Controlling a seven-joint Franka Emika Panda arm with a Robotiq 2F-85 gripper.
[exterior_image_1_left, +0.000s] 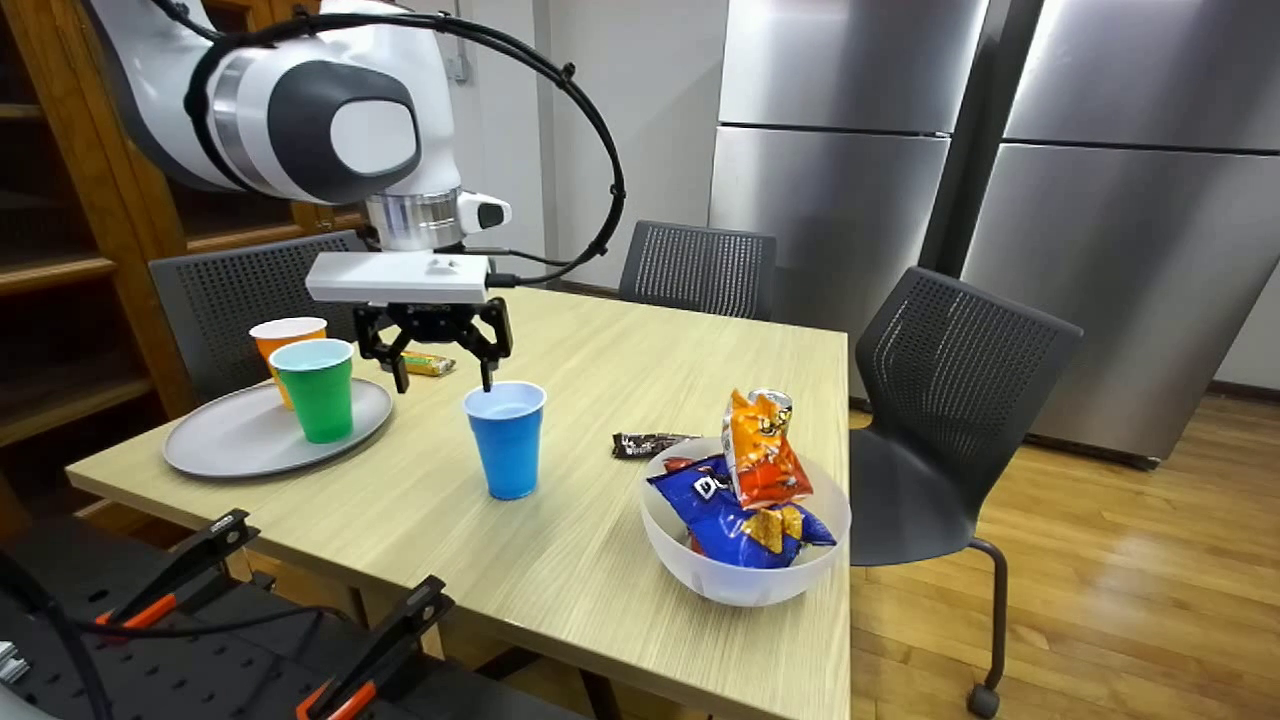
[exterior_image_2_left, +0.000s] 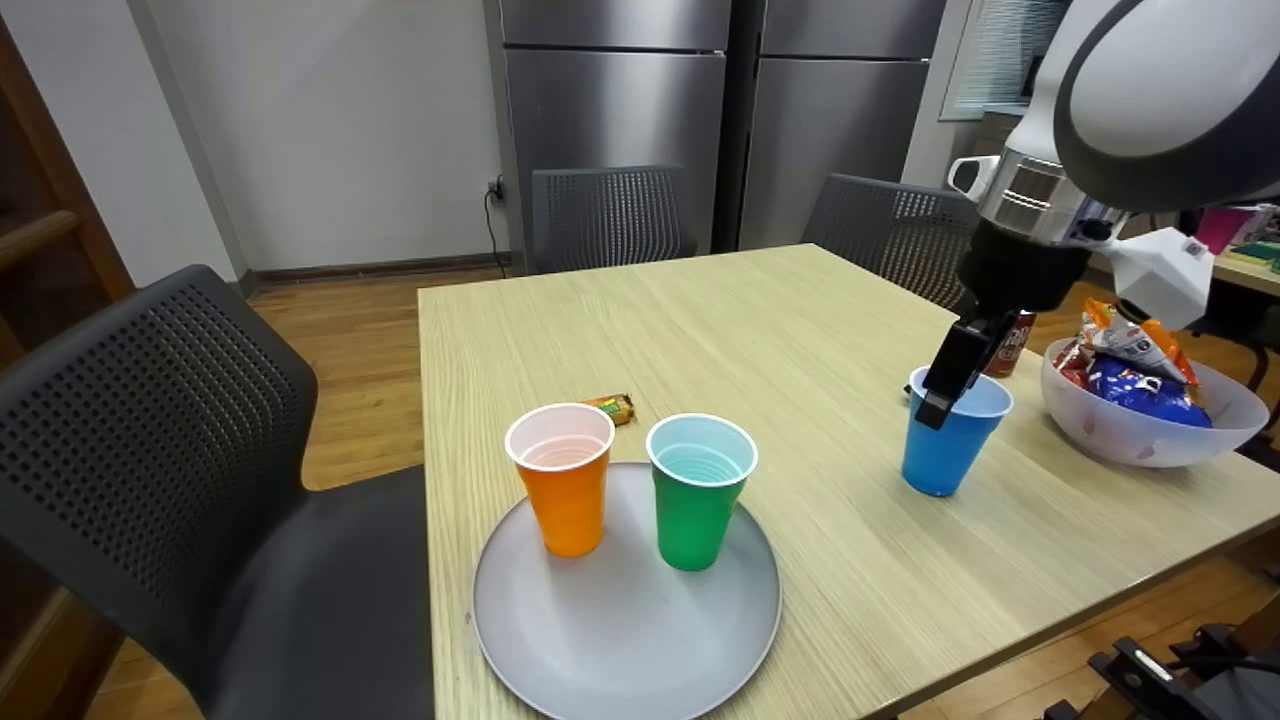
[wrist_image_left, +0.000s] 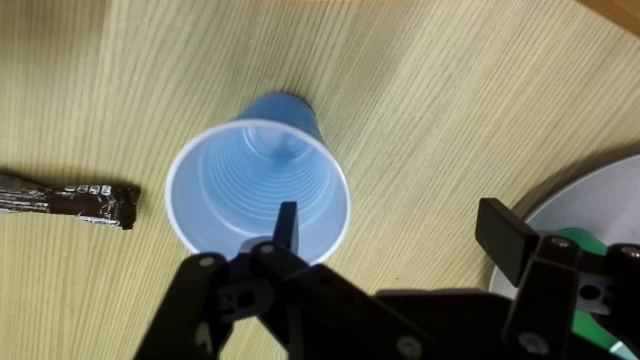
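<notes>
A blue plastic cup (exterior_image_1_left: 505, 444) stands upright on the table, its white rim facing up. My gripper (exterior_image_1_left: 444, 382) is above and beside it with the fingers spread wide and nothing held between them. In the wrist view one of the fingers (wrist_image_left: 287, 227) overlaps the near part of the cup's mouth (wrist_image_left: 258, 180), while the other is off to the right over bare table near the plate's edge. Whether the first finger touches the cup I cannot tell. A green cup (exterior_image_2_left: 701, 504) and an orange cup (exterior_image_2_left: 566, 486) stand upright on the grey plate (exterior_image_2_left: 624, 654).
A translucent bowl (exterior_image_1_left: 744, 582) with snack bags sits near the table's right edge. A dark wrapped bar (exterior_image_1_left: 654, 444) lies between it and the blue cup. A yellow-wrapped bar (exterior_image_2_left: 613, 408) lies behind the plate. The table's far middle is clear.
</notes>
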